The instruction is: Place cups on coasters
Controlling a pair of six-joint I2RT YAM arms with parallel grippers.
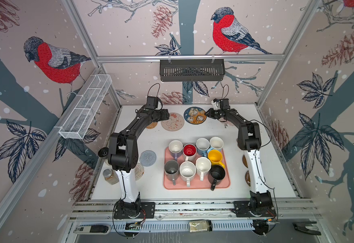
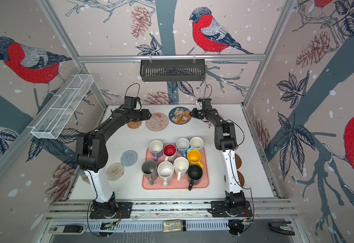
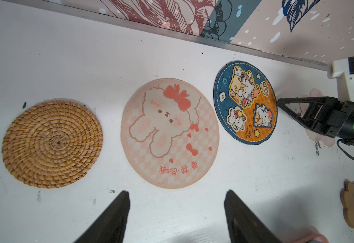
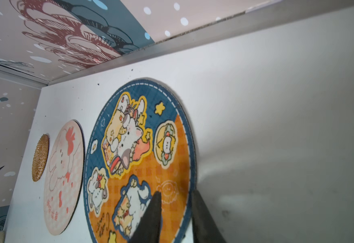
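Observation:
Several cups, white, red, yellow, grey and black among them, stand on a pink tray at the front of the table. A round blue-and-orange coaster lies flat near the back wall. My right gripper is at its right edge, fingers partly apart, with the rim running down between them. Beside that coaster to the left lies a pink rabbit coaster, followed by a woven coaster. My left gripper stands open above the table in front of the pink coaster, nothing between its fingers.
A blue coaster and a beige woven one lie at the left. Brown coasters line the right side, partly behind the right arm. Jars stand front left. Bare table lies between the tray and the back coasters.

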